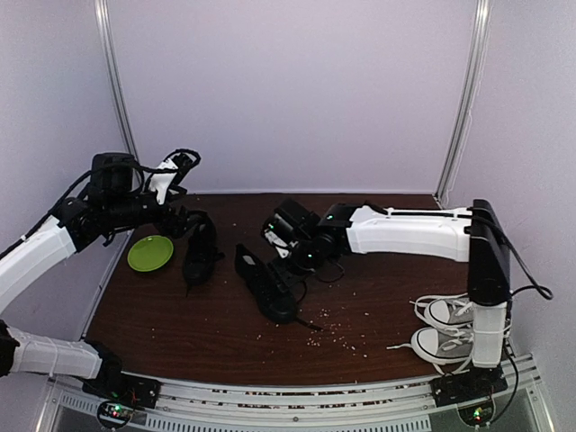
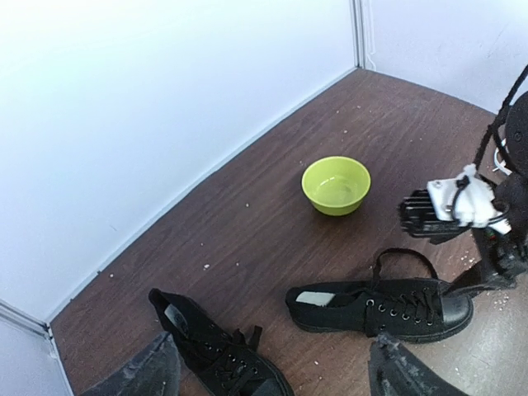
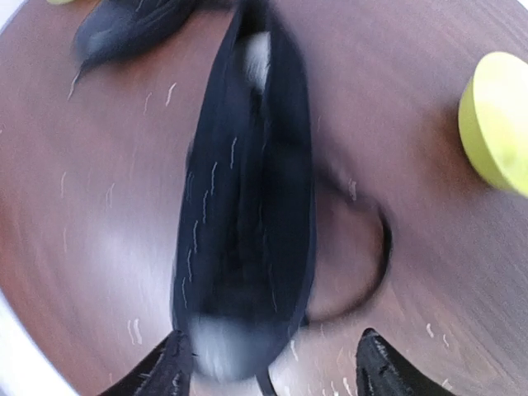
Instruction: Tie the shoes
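Observation:
Two black lace-up shoes are on the brown table. The left shoe (image 1: 201, 252) lies beside the green plate; the other shoe (image 1: 266, 288) lies nearer the middle, toe towards the front, a loose lace (image 3: 384, 247) looping out at its side. Above and behind the left shoe, my left gripper is open and empty, with that shoe (image 2: 227, 351) below and ahead of its fingers. My right gripper stands open over the toe end of the middle shoe (image 3: 247, 206), apparently holding nothing.
A green plate (image 1: 150, 253) lies at the left. The yellow-green bowl (image 2: 337, 186) stands behind the middle shoe, hidden from above by my right arm. Grey sneakers (image 1: 441, 344) with white laces sit at the right, and crumbs (image 1: 337, 342) dot the front middle.

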